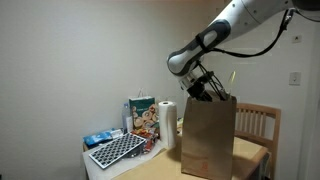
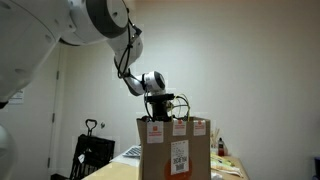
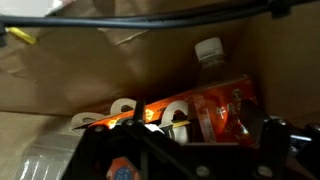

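Note:
A tall brown paper bag (image 1: 208, 140) stands on the table with its mouth upward; in exterior view 2 its front (image 2: 160, 155) shows red and white print. My gripper (image 1: 206, 94) points down into the bag's mouth, its tips partly hidden behind the rim. Inside the bag, the wrist view shows an orange-red package (image 3: 225, 100) with large pale lettering and a bottle with a white cap (image 3: 209, 48). Clear plastic (image 3: 45, 160) lies at lower left. My gripper is open over the package, and nothing appears held.
Left of the bag are a paper towel roll (image 1: 168, 122), a printed bag (image 1: 143, 113), a bottle (image 1: 127, 117) and a black-and-white grid tray (image 1: 117, 149). A wooden chair (image 1: 258, 122) stands behind. A dark cable (image 3: 150, 20) crosses the wrist view.

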